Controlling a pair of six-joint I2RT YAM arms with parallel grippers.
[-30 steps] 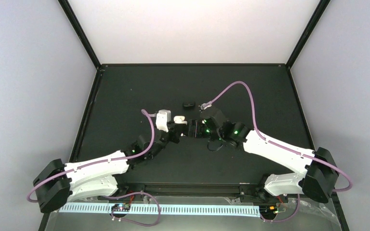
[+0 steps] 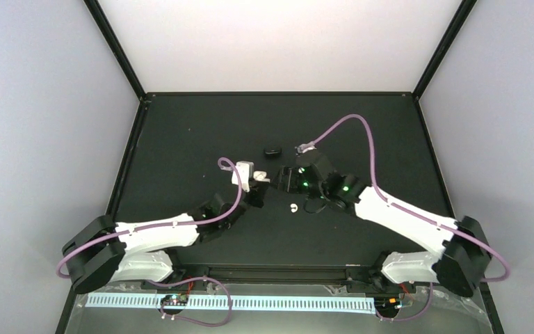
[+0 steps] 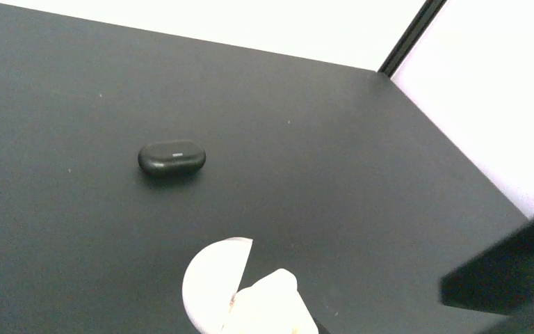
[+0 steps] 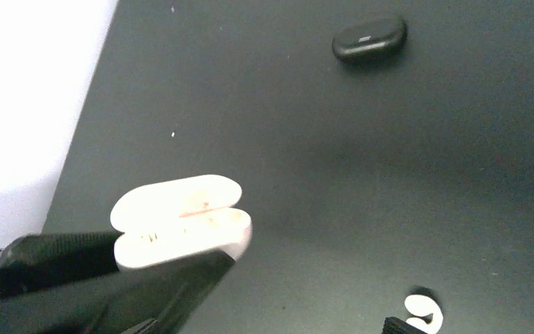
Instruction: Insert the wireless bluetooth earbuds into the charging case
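The white charging case (image 4: 181, 223) has its lid raised, and its inside faces up. My left gripper (image 2: 259, 188) is shut on its lower half, dark fingers (image 4: 174, 285) along its side in the right wrist view. Small gold contacts show inside the case. A small white earbud (image 4: 425, 312), C-shaped from above, lies on the dark mat, right of the case in the top view. Facing the case, my right gripper (image 2: 281, 179) stands open; its two fingertips show far apart at the bottom of its wrist view, nothing between them. A second earbud cannot be made out clearly.
A black oval case (image 2: 272, 152), closed, rests on the mat behind the white case. The two grippers are close together at mid-mat. Around them the mat (image 2: 201, 125) is mostly bare, bounded by dark frame edges and pale walls.
The earbud is now on the mat, at a spot that was bare a second ago. The left arm has shifted slightly right with the case.
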